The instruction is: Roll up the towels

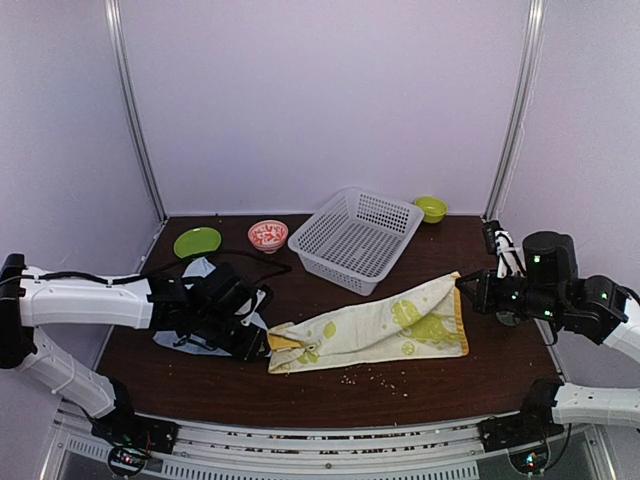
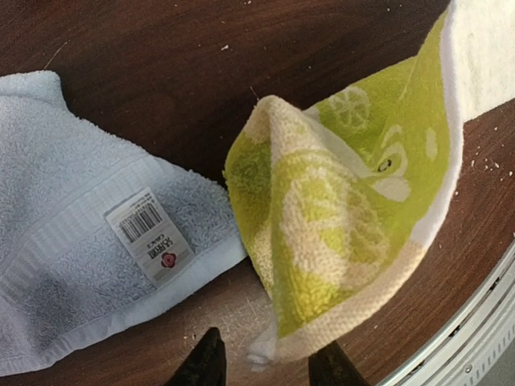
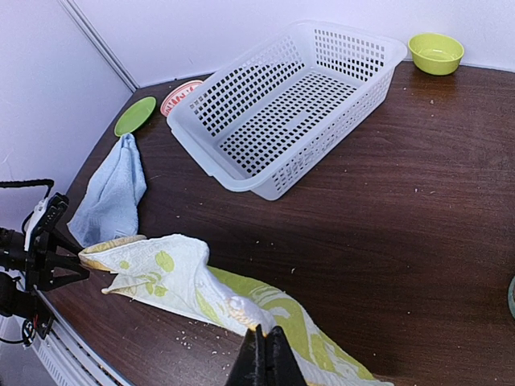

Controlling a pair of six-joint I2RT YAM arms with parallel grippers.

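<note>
A white, yellow-green patterned towel (image 1: 380, 335) lies stretched across the front of the table, its left end folded and bunched, seen close in the left wrist view as a crumpled lump (image 2: 346, 209). My left gripper is low over that end, fingers apart, at its near corner. My right gripper is shut at the towel's raised right corner, the cloth lifted toward it. A light blue towel (image 2: 96, 233) with a label lies at the left, partly under the left arm in the top view.
A white plastic basket (image 1: 355, 240) stands at the back centre, a green plate (image 1: 197, 242) and red-white bowl (image 1: 268, 235) at back left, a green bowl (image 1: 431, 208) at back right. Crumbs lie on the bare table front.
</note>
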